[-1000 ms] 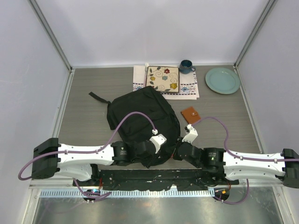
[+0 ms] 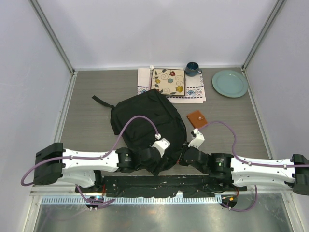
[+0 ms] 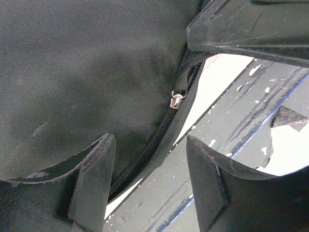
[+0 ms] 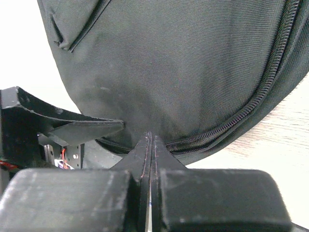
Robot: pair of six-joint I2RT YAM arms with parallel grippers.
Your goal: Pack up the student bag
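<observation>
The black bag [image 2: 147,113] lies on the table, its near end under both grippers. In the left wrist view, its zipper [image 3: 161,130] runs along the edge, with a silver zipper slider [image 3: 176,100] and a dark pull tab [image 3: 182,79]. My left gripper is open, its fingers spread around the zipper's near end below the slider. My right gripper is shut at the bag's edge by the zipper; whether thin fabric is pinched between its tips is hidden. One dark finger of it [image 3: 231,38] covers the end of the pull tab.
A brown wallet [image 2: 197,118] lies right of the bag. Behind are a flowered book [image 2: 168,81] on a patterned cloth [image 2: 195,94], a dark mug [image 2: 192,68] and a teal plate [image 2: 230,83]. Clear table lies to the left.
My left gripper has shifted slightly to the right and its fingers look more spread at the bag's near edge. The right arm and the bag look still.
</observation>
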